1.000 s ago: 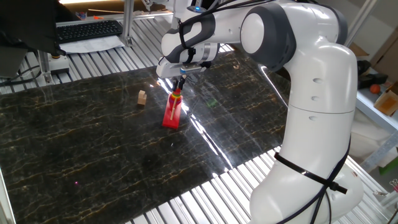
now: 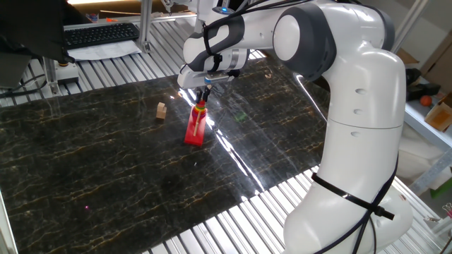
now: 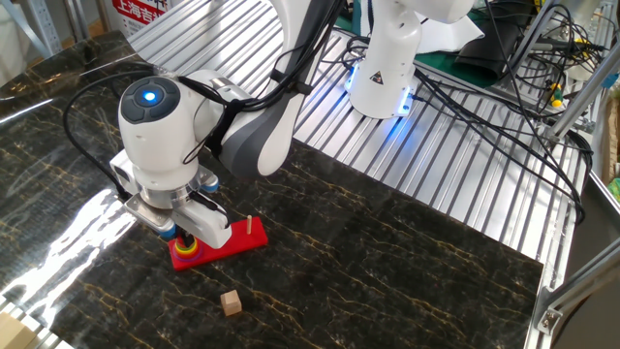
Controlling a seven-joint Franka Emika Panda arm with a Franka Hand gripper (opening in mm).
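Observation:
A flat red base lies on the dark marbled table top, with a bare wooden peg standing near one end. Coloured rings, yellow and red among them, are stacked at its other end. Right over that stack my gripper points down, its dark fingertips at the top of the rings. Whether the fingers are closed on a ring is too small and too covered to make out. In exterior view 2 the gripper's white housing hides part of the base and the top of the stack.
A small wooden block sits apart from the red base; in exterior view 1 the same wooden block shows a notched top. Much of the marbled table top is clear. A keyboard lies beyond its far edge.

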